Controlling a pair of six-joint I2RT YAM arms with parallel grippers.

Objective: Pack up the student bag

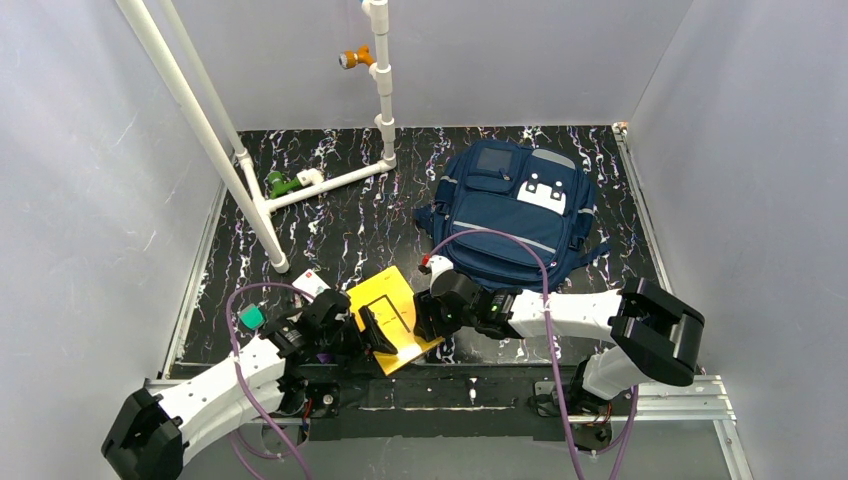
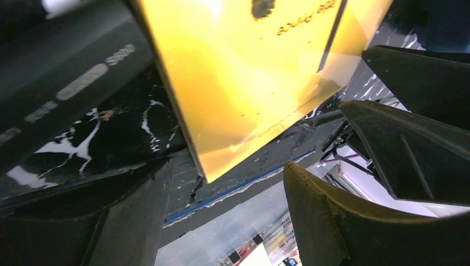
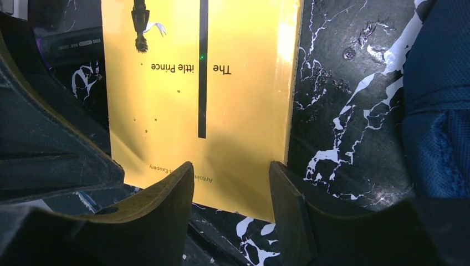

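Observation:
A yellow book [image 1: 385, 310], "The Little Prince" [image 3: 238, 111], lies flat on the black marbled floor at the front centre. My left gripper stands part open at the book's left corner, nothing seen held. My right gripper is at the book's right edge, its tips over or on the cover; what is between them is unclear. A navy backpack [image 1: 510, 210] lies behind to the right. A black pen-like cylinder [image 2: 66, 83] lies beside the book.
A white-and-red item [image 1: 310, 282] and a teal block [image 1: 251, 317] lie left of the book. A white pipe frame [image 1: 330, 183] with green and orange fittings fills the back left. The floor between frame and backpack is clear.

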